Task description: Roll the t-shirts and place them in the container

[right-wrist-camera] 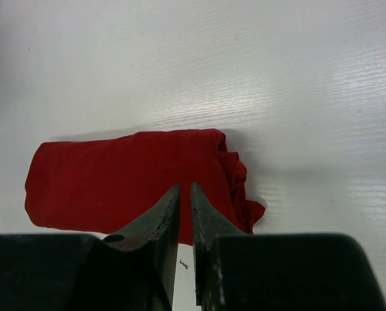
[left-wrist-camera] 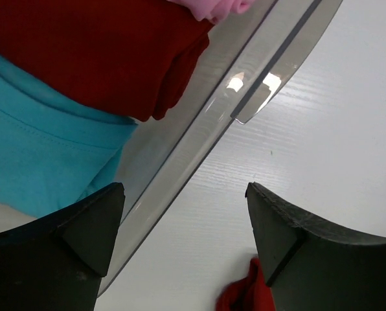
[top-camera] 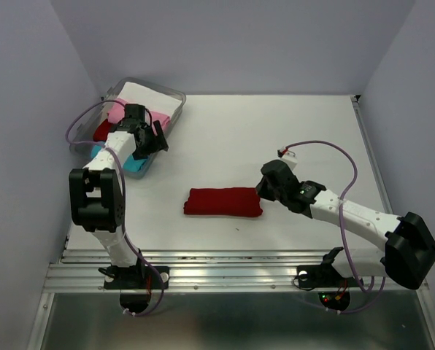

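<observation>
A folded dark red t-shirt (top-camera: pixel 222 201) lies flat on the white table, its right end bunched in the right wrist view (right-wrist-camera: pixel 128 175). My left gripper (top-camera: pixel 158 137) hangs open over the clear bin at upper left. In the left wrist view, a cyan shirt (left-wrist-camera: pixel 44 136), a red shirt (left-wrist-camera: pixel 89 45) and a pink one (left-wrist-camera: pixel 219 8) lie inside the bin, near its wall (left-wrist-camera: pixel 180 162). My right gripper is just right of the table's red shirt, above its end, fingertips close together; whether anything is between them I cannot tell.
The bin (top-camera: pixel 175 97) also holds a white cloth (top-camera: pixel 146 96). The table (top-camera: pixel 283 117) is clear at centre back and right. Grey walls surround it on the back and sides.
</observation>
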